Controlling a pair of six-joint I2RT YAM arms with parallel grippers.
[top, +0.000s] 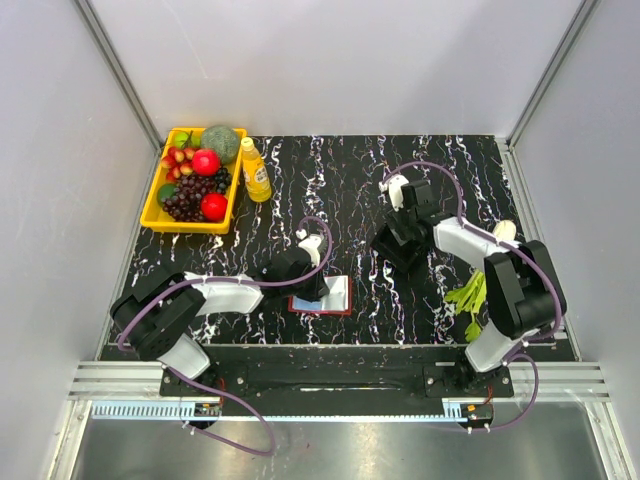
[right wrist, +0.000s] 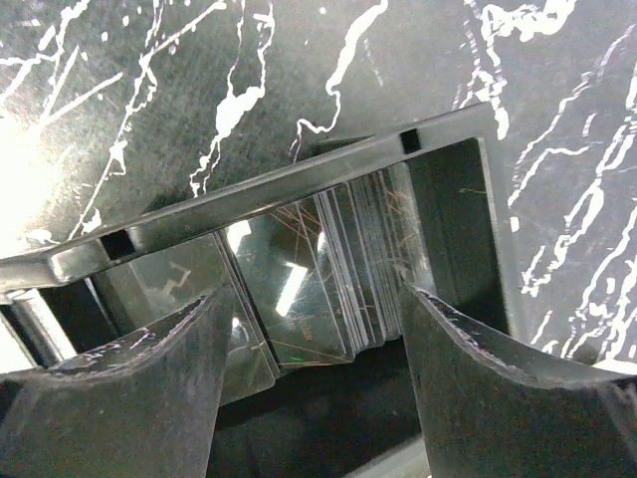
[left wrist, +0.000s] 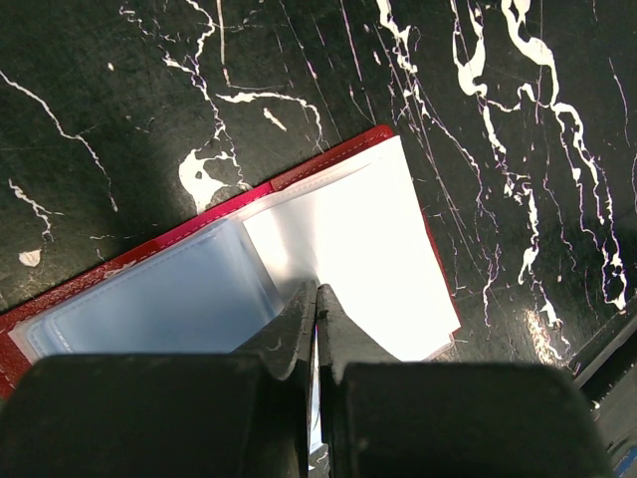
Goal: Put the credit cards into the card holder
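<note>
The red card holder (left wrist: pixel 289 177), with white and pale blue sleeves, lies open at the front middle (top: pixel 340 296). My left gripper is shut over its sleeves, nothing visible between the fingertips. In the right wrist view a dark open box (right wrist: pixel 463 214) holds a row of clear, glossy card-like pieces (right wrist: pixel 299 279), several stacked on edge at the right. My right gripper stands part open above them, its fingers either side, holding nothing that shows.
A yellow fruit basket (top: pixel 150 215) and a juice bottle (top: pixel 257 180) stand at the back left. A leafy vegetable (top: pixel 465 295) lies at the right. The back middle of the dark table is clear.
</note>
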